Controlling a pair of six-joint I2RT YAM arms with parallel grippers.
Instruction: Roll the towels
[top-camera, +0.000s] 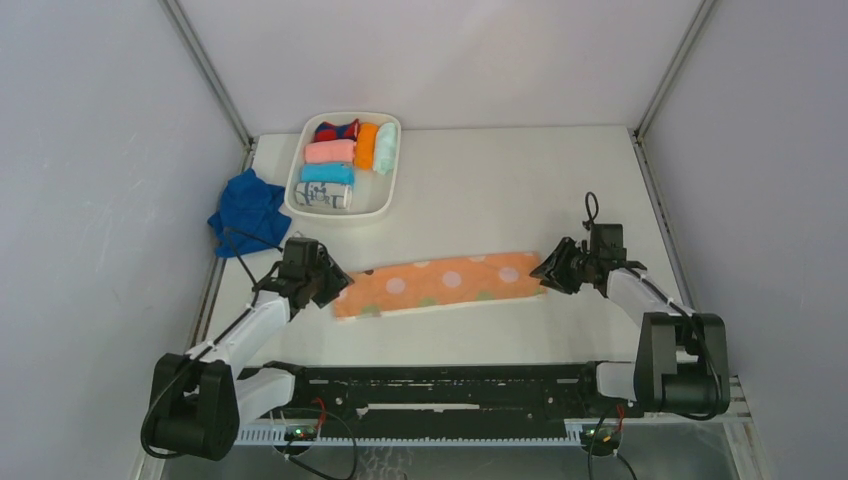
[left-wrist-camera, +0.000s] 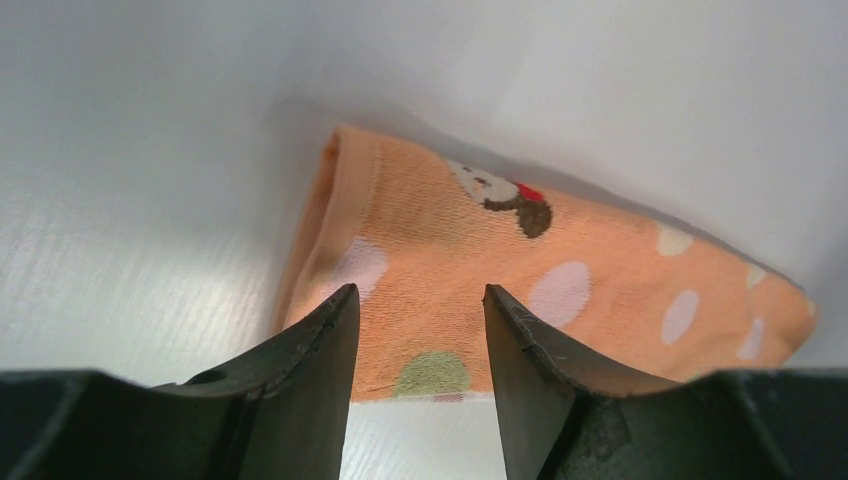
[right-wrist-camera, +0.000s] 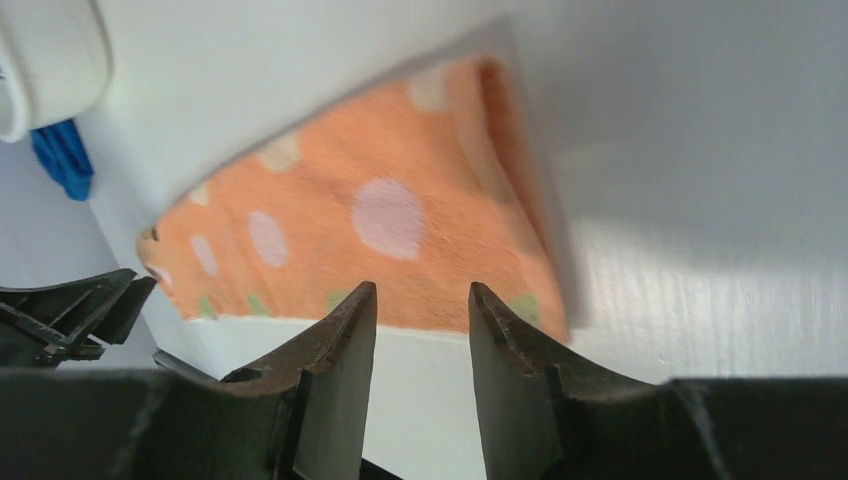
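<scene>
A folded orange towel with pale and green dots (top-camera: 450, 280) lies as a long strip across the middle of the table. Over its left end hangs my left gripper (top-camera: 345, 287), fingers apart and empty. The left wrist view shows that towel end (left-wrist-camera: 430, 270) beyond the fingertips, a fold along its edge. My right gripper (top-camera: 540, 275) is above the strip's right end, its fingers parted with no cloth between them. From the right wrist, the folded right edge (right-wrist-camera: 500, 180) of the towel shows lying on the table.
At the back left, a white bin (top-camera: 391, 190) holds several rolled towels. A crumpled blue towel (top-camera: 250, 208) lies left of the bin. The table's back right (top-camera: 520, 185) is clear.
</scene>
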